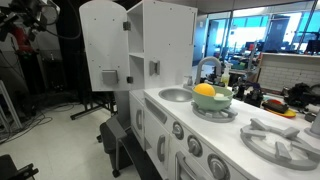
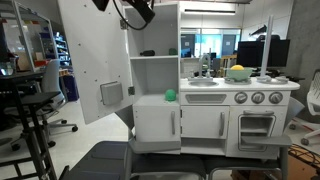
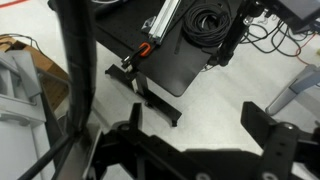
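Observation:
My gripper stands open in the wrist view, one dark finger on each side, with pale floor (image 3: 215,105) and part of a black table showing through the gap. In exterior view 1 the dark arm (image 1: 22,38) is raised at the upper left, clear of the toy kitchen. The white upper cabinet (image 1: 166,45) has its door (image 1: 104,45) swung wide. A green bowl (image 1: 209,97) with an orange ball (image 1: 211,91) and something yellow stands on the counter. Exterior view 2 shows a green object (image 2: 170,95) on the counter below the cabinet; the arm (image 2: 128,14) crosses the top, its fingertips unclear.
A sink (image 1: 176,95) with a tap and a stove grate (image 1: 280,145) take up parts of the counter. Under the gripper, the wrist view shows a black table (image 3: 175,60) with coiled cable (image 3: 207,22) and a metal stand. Dark chairs (image 2: 100,160) fill the front.

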